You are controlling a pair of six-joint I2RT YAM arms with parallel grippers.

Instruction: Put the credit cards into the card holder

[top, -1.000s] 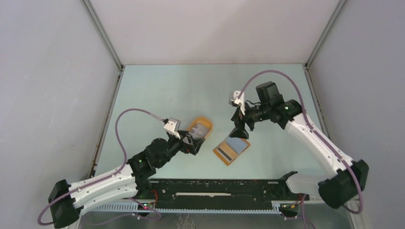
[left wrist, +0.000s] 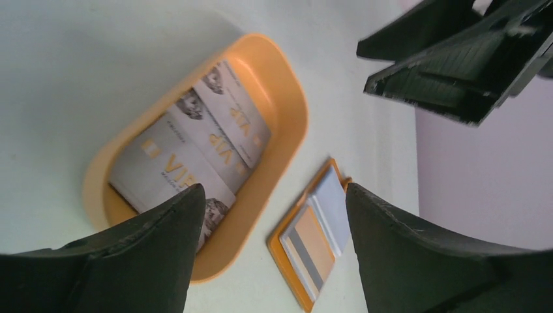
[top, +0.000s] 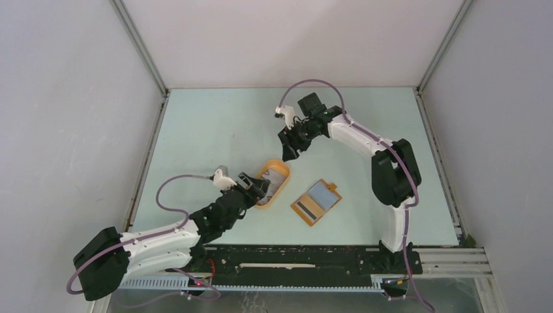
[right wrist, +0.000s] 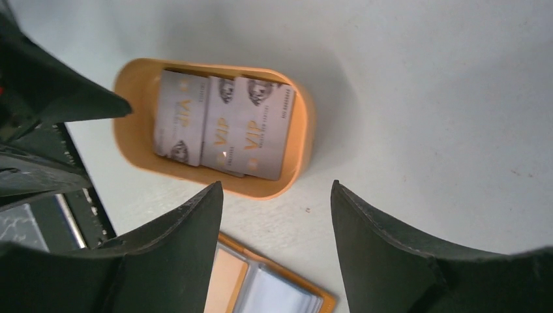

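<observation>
Three grey VIP cards, one of them a card (right wrist: 264, 127) at the end, lie side by side in an oval orange tray (top: 286, 171). The flat card holder (top: 301, 216), tan and pale blue with an orange border, lies on the table to the right of the tray. Over the tray's near left end is my left gripper, its fingers apart and empty. Above the tray's far end, my right gripper is also open, with nothing between its fingers.
Both grippers are close together around the tray; the right fingers (left wrist: 450, 72) show in the left wrist view. Bare table (top: 202, 130) spreads to the left and behind. A dark rail (top: 287, 261) runs along the front edge.
My right gripper has moved left and away from the front, from above the card holder to the tray's far end. The left gripper has shifted slightly left. Tray and card holder stay put.
</observation>
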